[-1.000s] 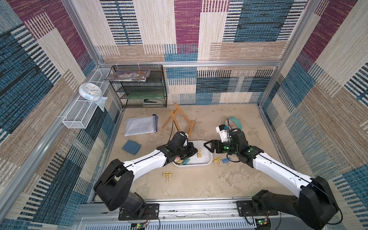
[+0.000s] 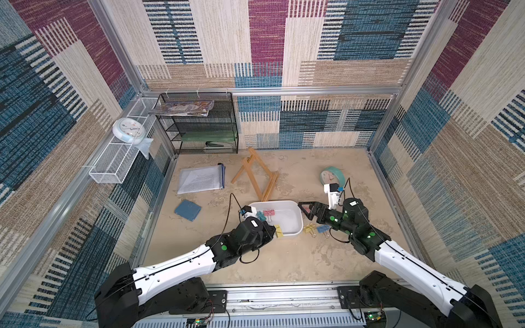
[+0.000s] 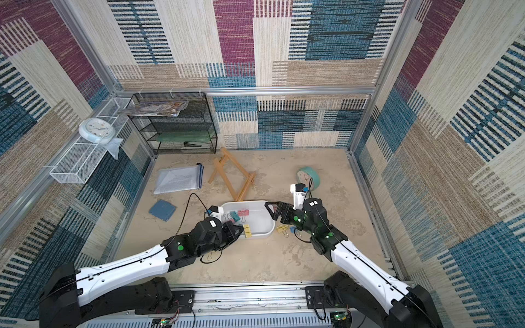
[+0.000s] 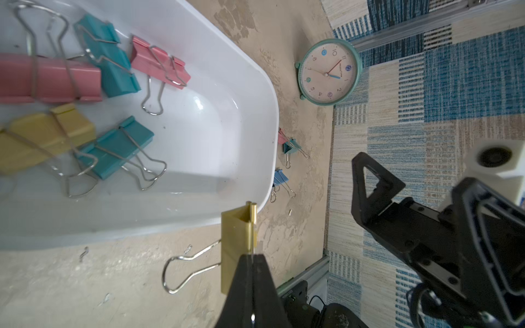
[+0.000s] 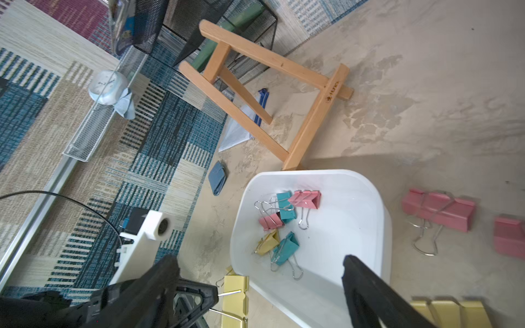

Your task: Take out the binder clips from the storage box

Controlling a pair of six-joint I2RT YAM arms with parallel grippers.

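Observation:
The white storage box [image 5: 341, 229] sits mid-table. Inside it are several clips, among them a pink clip [image 5: 309, 198], a teal clip [image 5: 286, 248] and a yellow clip [image 5: 268, 242]. My left gripper is shut on another yellow binder clip [image 4: 235, 248], its wire handles pointing left. In the left wrist view this clip appears just off the box's near side, overlapping the rim at its top. Over the box's right end, my right gripper stands open, nothing between its blurred fingers.
Right of the box lie loose clips: a pink clip [image 5: 440, 208], a second pink clip [image 5: 508, 236], a yellow clip [image 5: 452, 313] and a blue clip [image 2: 323, 228]. A wooden easel [image 5: 311, 128] stands behind the box, a round clock [image 4: 329, 72] farther right. The front table is mostly clear.
My left gripper, with the yellow clip, has moved from over the box toward its near side. The left arm now covers another loose yellow clip at front left. The right gripper has shifted slightly.

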